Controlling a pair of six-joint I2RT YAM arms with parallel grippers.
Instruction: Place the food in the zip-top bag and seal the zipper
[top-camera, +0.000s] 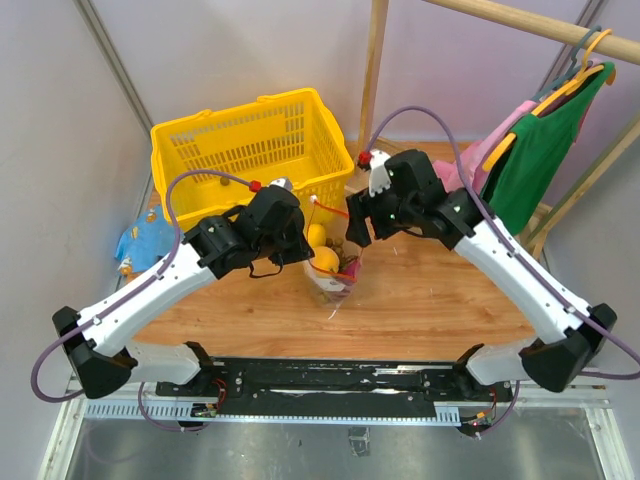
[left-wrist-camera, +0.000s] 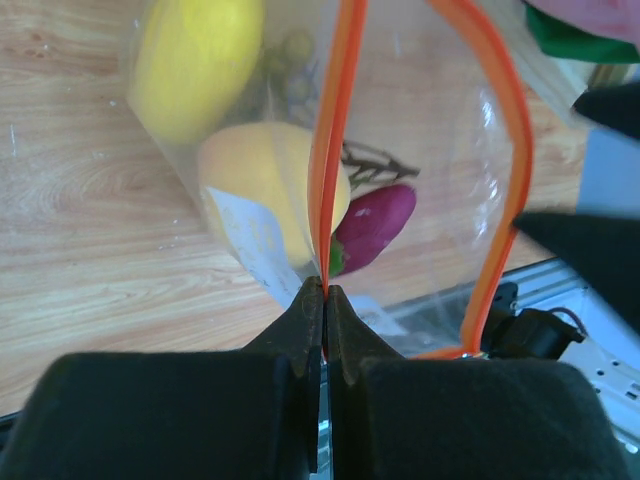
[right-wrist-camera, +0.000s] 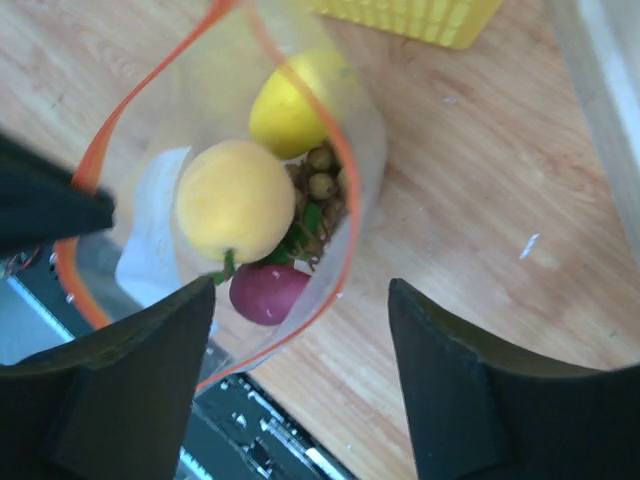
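The clear zip top bag (top-camera: 338, 285) with its orange zipper strip stands open-mouthed on the table. Inside it are a yellow fruit (right-wrist-camera: 300, 105), a peach-coloured round fruit (right-wrist-camera: 235, 200), a purple vegetable (left-wrist-camera: 375, 228) and a bunch of small brownish-green pieces (right-wrist-camera: 322, 185). My left gripper is shut on the orange rim of the bag at one side of the mouth. On the opposite side, my right gripper is open, its fingertips apart beside the bag's near rim, with nothing gripped between them. Its dark fingers (left-wrist-camera: 570, 250) show blurred in the left wrist view.
Behind the bag stands a large yellow basket (top-camera: 335, 150) with one small brown item (top-camera: 225, 181) in it. A wooden rack with a green garment (top-camera: 550, 150) is at the right, and a blue printed item (top-camera: 150, 240) lies far left. The front table surface is clear.
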